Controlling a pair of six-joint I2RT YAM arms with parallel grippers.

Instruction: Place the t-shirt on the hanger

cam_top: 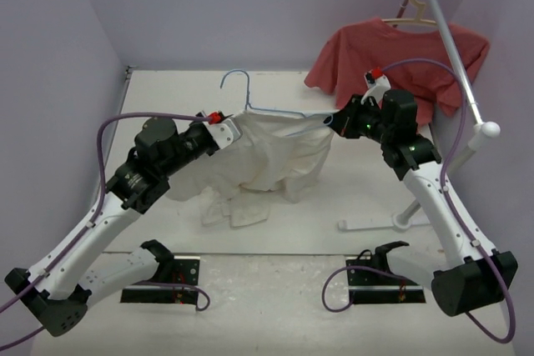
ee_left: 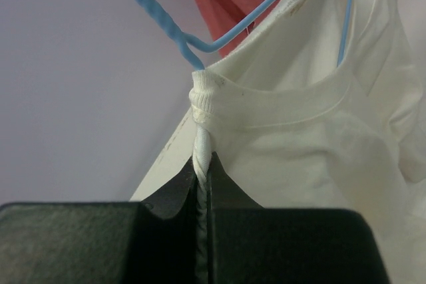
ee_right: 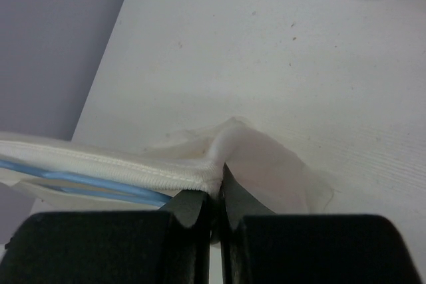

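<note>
The white t-shirt (cam_top: pixel 275 156) hangs stretched between my two grippers, its lower part resting on the table. In the left wrist view, my left gripper is shut on a gathered strip of the shirt just below the collar (ee_left: pixel 279 108). The blue hanger (ee_left: pixel 156 14) enters the neck opening there, its hook free above the shirt in the top view. Over on the right, my right gripper is shut on the shirt's neckline. One end of the blue hanger (ee_right: pixel 100 181) lies inside the stretched neck, close to those fingers; its tip is hidden.
A red shirt (cam_top: pixel 375 60) hangs on a beige hanger (cam_top: pixel 417 14) from the white rack (cam_top: pixel 455 52) at the right, close behind my right arm. The front of the white table (cam_top: pixel 309 235) is clear.
</note>
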